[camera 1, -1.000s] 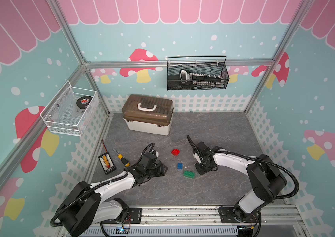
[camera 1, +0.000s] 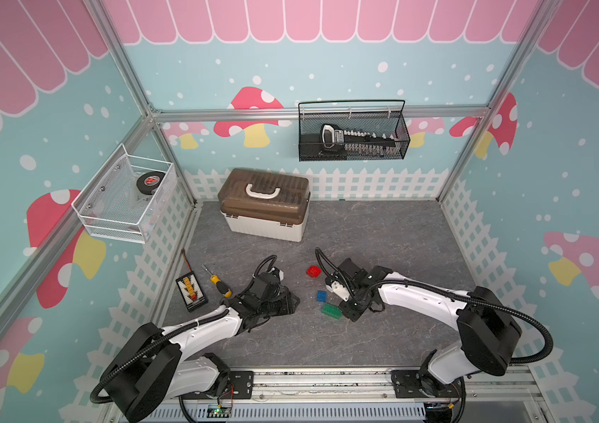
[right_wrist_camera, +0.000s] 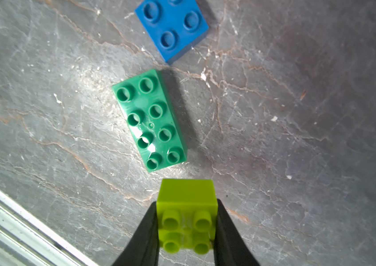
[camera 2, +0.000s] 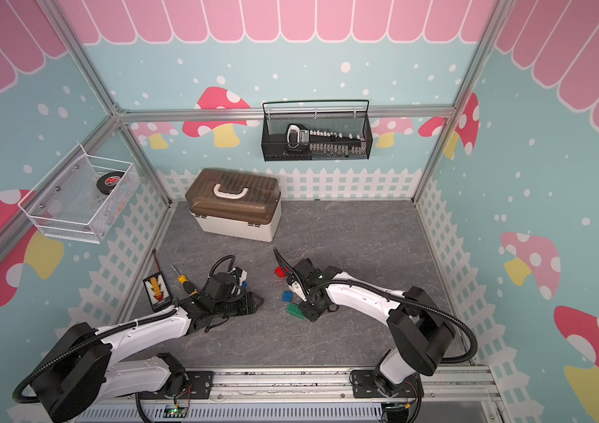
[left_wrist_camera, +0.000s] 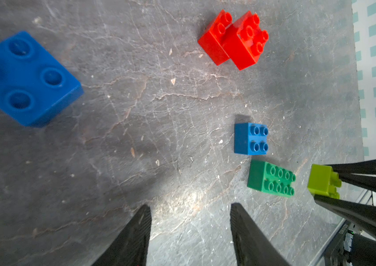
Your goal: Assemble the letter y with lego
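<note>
My right gripper is shut on a lime-green brick (right_wrist_camera: 185, 195), whose studs face back toward the wrist camera. Just ahead of that brick in the right wrist view lies a green eight-stud brick (right_wrist_camera: 152, 119), studs up on the table. Beyond its far end sits a small blue brick (right_wrist_camera: 172, 26), close but apart. My left gripper stands part open, with bare table between its fingertips. Two red bricks (left_wrist_camera: 234, 37) lie side by side at the top of the left wrist view. Another blue brick (left_wrist_camera: 24, 79) is at that view's upper left.
A screwdriver (camera 1: 220, 287) and a black bit case (camera 1: 191, 291) lie left of the left arm. The brown-lidded toolbox (camera 1: 265, 204) stands at the back. Floor at the back right is clear. The two grippers face each other across a modest gap.
The right arm has moved left over the last second, bringing its gripper beside the green brick. The left arm and the bricks on the table look unmoved, except for the green one, which has shifted slightly left and turned.
</note>
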